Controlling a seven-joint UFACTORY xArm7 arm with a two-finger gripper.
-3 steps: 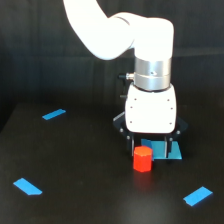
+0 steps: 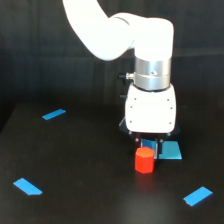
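Note:
A red block (image 2: pixel 145 161) with a hexagonal-looking front face stands low in the middle of the camera view. My white gripper (image 2: pixel 149 146) points down right behind and above it. The two dark fingers are drawn in to about the block's width, but they are closing behind it, not on it. Their tips are partly hidden behind the block. A light-blue square (image 2: pixel 171 151) lies on the dark surface just behind and to the right of the block, partly covered by the gripper.
Blue tape strips mark the dark table at the back left (image 2: pixel 54 114), the front left (image 2: pixel 27 187) and the front right (image 2: pixel 198 196). The table is clear to the left of the block and in front of it.
The fingers have come closer together. The hand has hardly shifted, and the red block has moved a little to the right and toward the front.

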